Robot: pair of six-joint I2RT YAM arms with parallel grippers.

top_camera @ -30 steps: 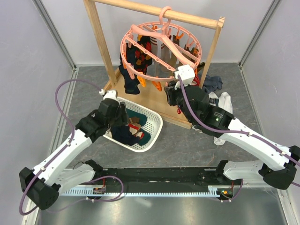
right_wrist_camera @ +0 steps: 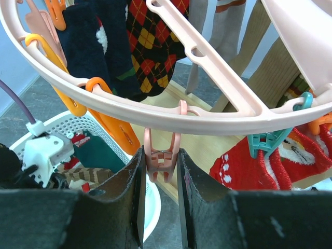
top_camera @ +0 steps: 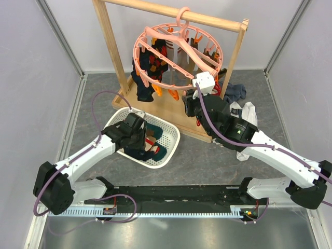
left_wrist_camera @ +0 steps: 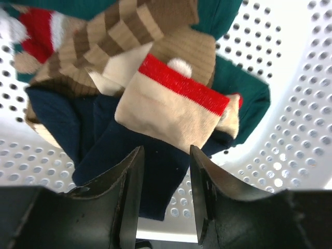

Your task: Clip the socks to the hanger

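The pink round hanger (top_camera: pixel 181 62) hangs from the wooden rack, with socks clipped on. My right gripper is shut on a pink clip (right_wrist_camera: pixel 162 153) at the hanger's rim. My left gripper is over the white perforated basket (top_camera: pixel 166 155), its fingers apart above a navy sock (left_wrist_camera: pixel 161 181) with a cream and red cuff (left_wrist_camera: pixel 166 98); more socks lie around it.
The wooden base (top_camera: pixel 184 119) stands behind the basket. Dark and white cloths (top_camera: pixel 249 119) lie at the right. The grey floor left of the basket is clear.
The right gripper has stayed in place.
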